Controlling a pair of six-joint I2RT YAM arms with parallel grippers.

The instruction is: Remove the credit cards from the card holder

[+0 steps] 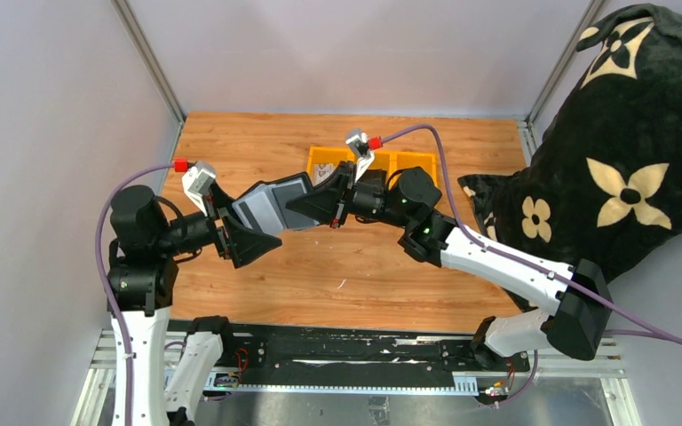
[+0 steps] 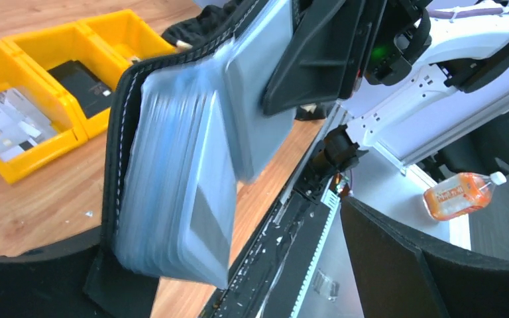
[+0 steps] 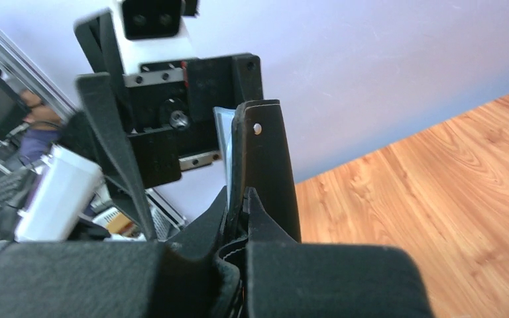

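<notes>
The card holder (image 1: 271, 204) hangs open above the table, with a black stitched cover and clear plastic sleeves (image 2: 172, 179). My right gripper (image 1: 311, 197) is shut on its right part; in the right wrist view the black cover (image 3: 265, 156) rises from between the closed fingers. My left gripper (image 1: 257, 222) stands open at the holder's left end. In the left wrist view its fingers (image 2: 407, 265) are wide apart, with the lower sleeve stack in the space between and the left finger close to the cover's edge. I cannot tell whether cards fill the sleeves.
Behind the holder stands a divided orange tray (image 2: 36, 165), holding pale cards or plastic pieces (image 2: 13, 119) and a black flat item (image 2: 79, 83). A black floral pillow (image 1: 622, 169) fills the right side. The wooden table's front (image 1: 346, 284) is clear.
</notes>
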